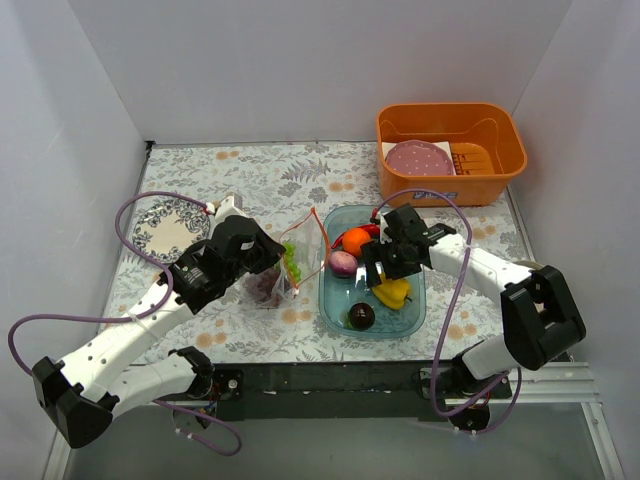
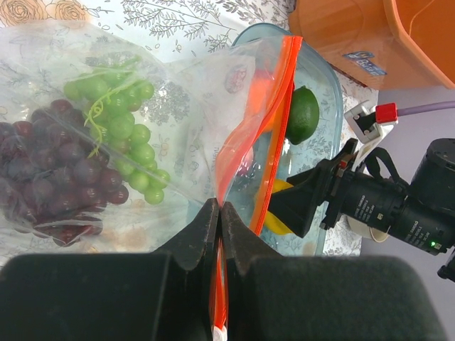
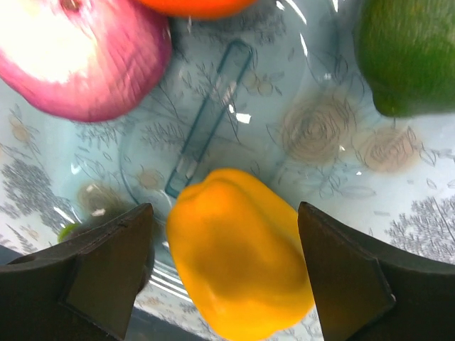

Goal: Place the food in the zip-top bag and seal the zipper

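Observation:
The clear zip top bag [image 2: 188, 135] has an orange-red zipper rim [image 2: 283, 106]; dark grapes [image 2: 60, 167] and green grapes [image 2: 121, 128] lie inside. Its mouth gapes toward the tray. My left gripper is shut on the rim's near edge. Over the blue tray [image 1: 330, 318], my right gripper stands open, its fingers on either side of a yellow pepper [image 3: 238, 259]. The right finger appears close to the pepper; whether it touches is unclear. Also in the tray are a pink-purple onion [image 1: 343, 264], an orange [image 1: 355, 240], a red chili [image 1: 338, 241] and a dark eggplant-like item [image 1: 361, 316].
Behind the tray is an orange bin [image 1: 455, 190] holding a pink plate [image 1: 420, 158]. A patterned plate [image 1: 170, 230] lies at the left. A green lime [image 2: 303, 115] sits in the tray. Floral tablecloth [image 1: 270, 170] extends behind the bag.

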